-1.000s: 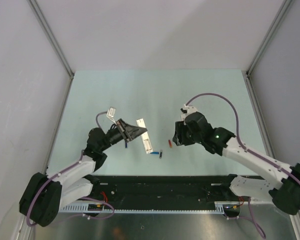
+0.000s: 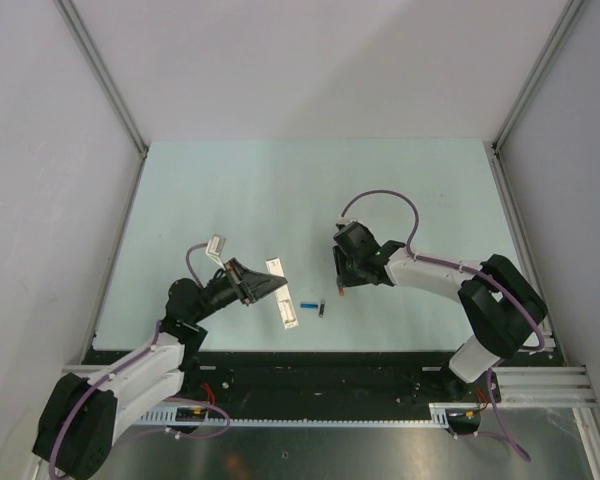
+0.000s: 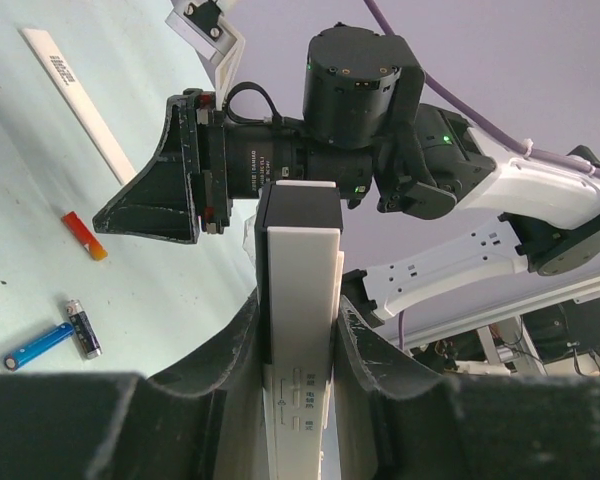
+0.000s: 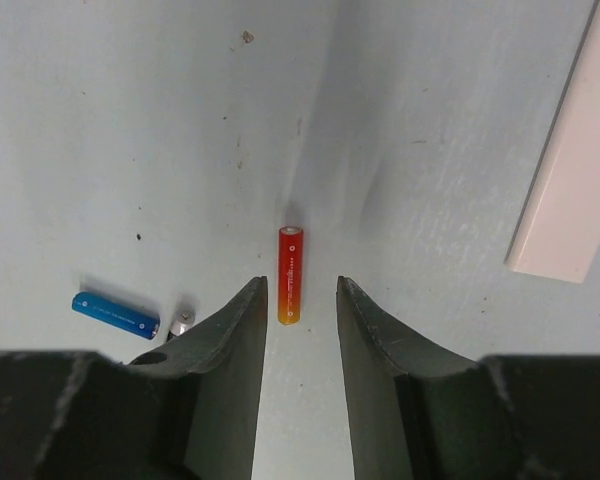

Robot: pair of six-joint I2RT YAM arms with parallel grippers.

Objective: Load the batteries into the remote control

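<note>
My left gripper (image 2: 265, 286) is shut on the white remote (image 3: 298, 330), held upright in front of the left wrist camera. My right gripper hangs over a red-orange battery (image 4: 290, 270), its fingertips close on either side of that battery's lower end in the right wrist view; whether they touch it I cannot tell. A blue battery (image 3: 38, 346) and a black-and-silver battery (image 3: 84, 328) lie on the table to the left of the red one as seen by the right wrist camera.
A long white strip (image 3: 75, 100), perhaps the battery cover, lies on the table (image 2: 210, 180) near the right arm. The back of the table is clear.
The right arm has moved left to above the red battery. The left arm has shifted slightly left and downward in the top view, still with the remote.
</note>
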